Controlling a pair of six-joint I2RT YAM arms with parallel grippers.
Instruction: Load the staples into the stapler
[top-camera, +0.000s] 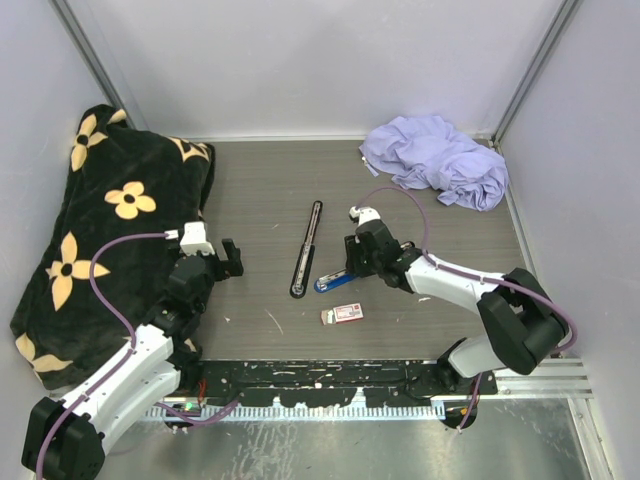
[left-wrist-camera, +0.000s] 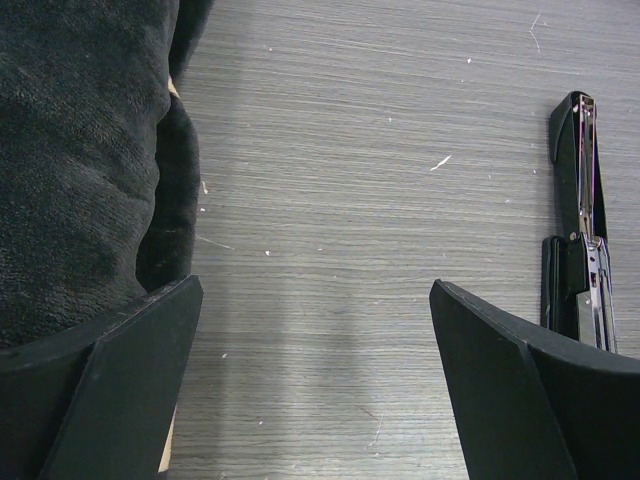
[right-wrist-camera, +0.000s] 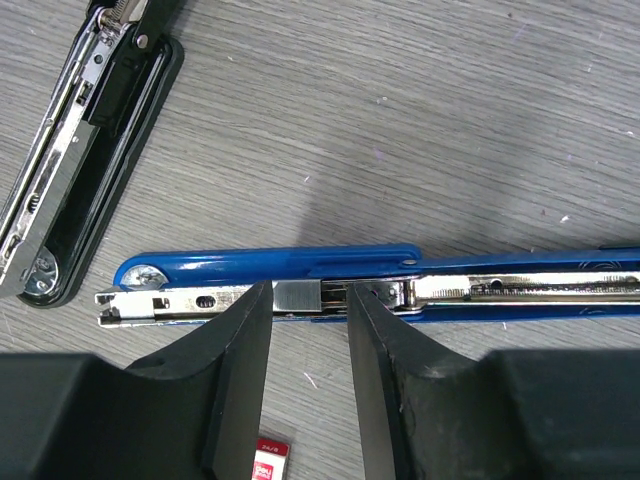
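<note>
A blue stapler (top-camera: 333, 281) (right-wrist-camera: 200, 268) lies opened out on the table. My right gripper (top-camera: 357, 255) is over its middle, nearly shut, with a small silver piece at the fingertips on the metal channel; whether it is a staple strip or part of the stapler is unclear. A black stapler (top-camera: 305, 250) (left-wrist-camera: 581, 180) (right-wrist-camera: 80, 170) lies to the left of it. A small red-and-white staple box (top-camera: 342, 314) (right-wrist-camera: 269, 458) lies in front. My left gripper (top-camera: 233, 259) stands open and empty over the table's left side.
A black flowered blanket (top-camera: 90, 250) covers the left side. A crumpled lilac cloth (top-camera: 440, 160) lies at the back right. The table is clear behind and between the left gripper and the black stapler.
</note>
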